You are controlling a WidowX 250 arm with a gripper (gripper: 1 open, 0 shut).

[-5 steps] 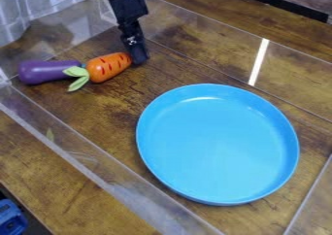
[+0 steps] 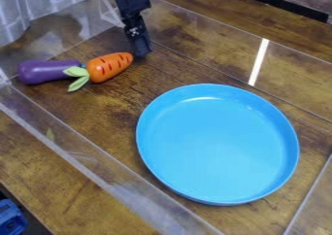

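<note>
A toy orange carrot (image 2: 109, 66) with pale green leaves lies on the wooden table at the upper left, beside a purple eggplant (image 2: 45, 71). Just behind the carrot's right end is my dark gripper (image 2: 136, 47), low over the table; whether its fingers are open or shut is too small and dark to tell. A large blue plate (image 2: 216, 142) fills the lower right part of the table.
Clear plastic edging runs along the left and right sides. A blue object (image 2: 8, 219) sits at the lower left corner. Bare table lies between the carrot and the plate and toward the back right.
</note>
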